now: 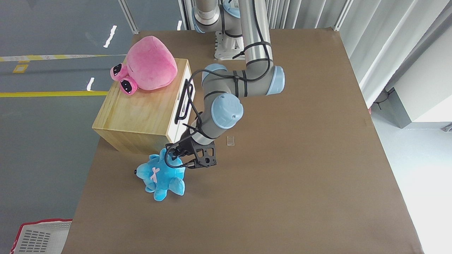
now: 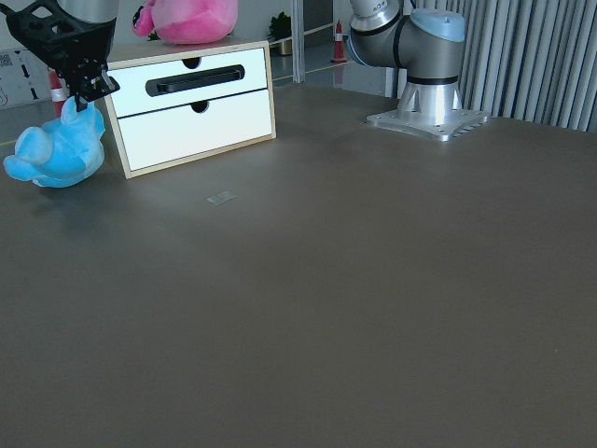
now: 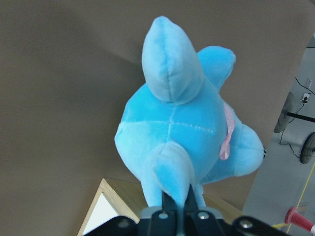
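Observation:
A blue plush bear (image 1: 161, 177) with a pink bow lies at the left edge of the table, just in front of the wooden drawer cabinet (image 1: 135, 118). My gripper is shut on one of its limbs, pinched between the black fingers in the wrist view, with the bear's body hanging or lying beyond. In the left view the bear (image 2: 61, 149) is directly beneath the gripper, beside the cabinet's white drawer fronts (image 2: 196, 131).
A pink plush toy (image 1: 150, 63) sits on the cabinet. My arm's base (image 2: 424, 84) stands at the back. The middle and right of the brown table (image 1: 305, 169) are clear. A white basket (image 1: 42, 235) is off the table at lower left.

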